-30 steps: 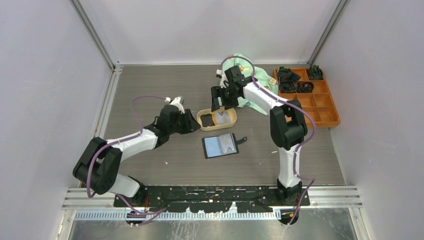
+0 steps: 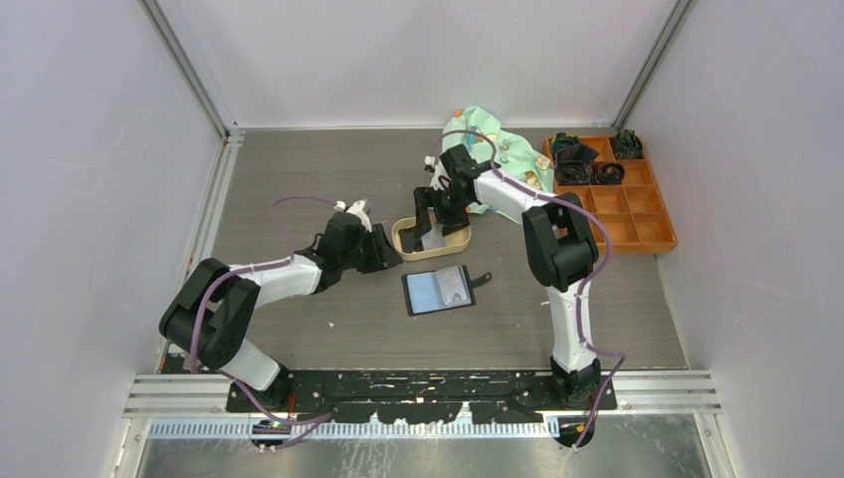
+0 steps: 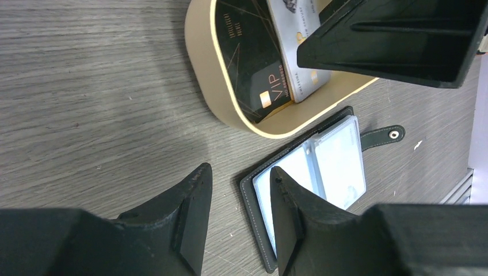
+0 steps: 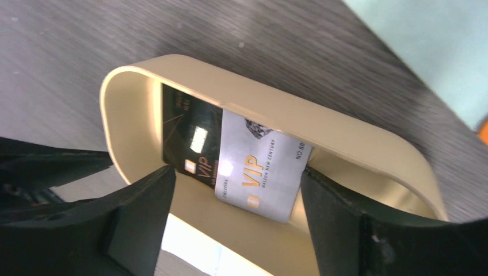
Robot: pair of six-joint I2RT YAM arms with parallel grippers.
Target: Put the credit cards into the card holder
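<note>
A beige oval tray (image 2: pixel 431 257) holds a white VIP card (image 4: pixel 262 167) lying beside a black VIP card (image 4: pixel 189 135). Over the tray is my right gripper, its fingers apart with the white card visible in the gap; no firm hold shows. Below the tray lies the card holder (image 2: pixel 440 290), spread flat, with clear sleeves and a snap strap. To the left of tray and holder, my left gripper is part open with only table and the holder's edge in view between its fingers.
An orange compartment box (image 2: pixel 637 202) with black cables stands at the back right. A patterned green cloth (image 2: pixel 518 164) lies behind the right arm. The table's left and front parts are clear.
My right gripper has come down and toward the front, over the tray and the white card. The left gripper has shifted slightly right. Tray and card holder have stayed put.
</note>
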